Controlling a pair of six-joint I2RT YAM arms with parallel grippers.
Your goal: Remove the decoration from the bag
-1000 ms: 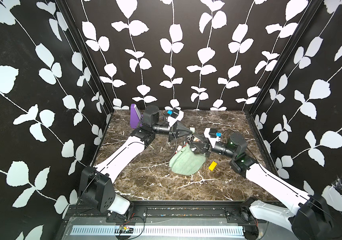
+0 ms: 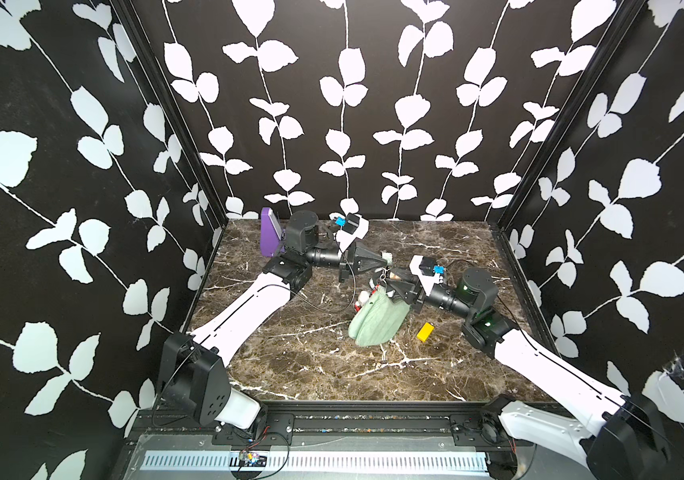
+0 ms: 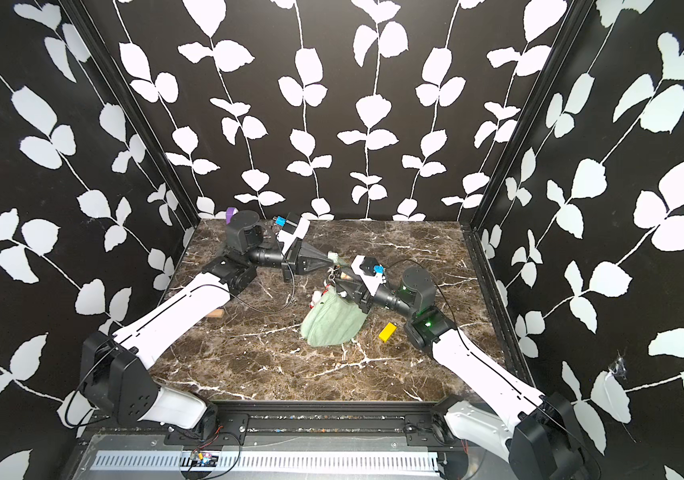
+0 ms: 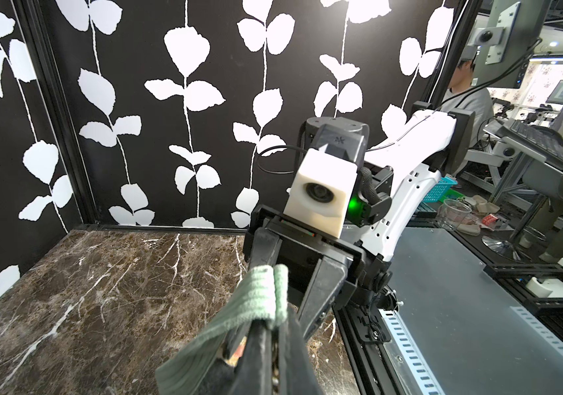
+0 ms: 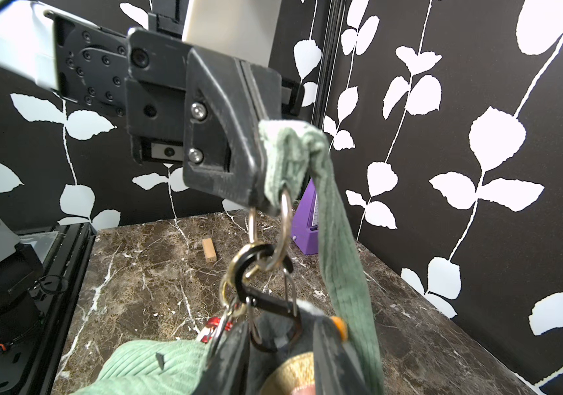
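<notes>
The green bag (image 2: 377, 320) hangs at mid-table between both grippers. In the left wrist view its strap (image 4: 258, 293) loops over the fingertips of my left gripper, which is shut on it. In the right wrist view metal rings and a dark carabiner (image 5: 268, 304) hang from that strap. Below them my right gripper has its fingers apart, around a decoration with a gold part (image 5: 288, 372) and red and orange bits; whether it touches the decoration I cannot tell.
A purple object (image 2: 270, 232) stands at the back left, a yellow block (image 2: 425, 331) lies right of the bag, and a wooden block (image 3: 214, 313) lies at the left. The back right and front of the table are clear.
The bag has shifted and changed shape beneath the grippers, now hanging more upright. The right arm has moved very slightly; the left arm looks unchanged.
</notes>
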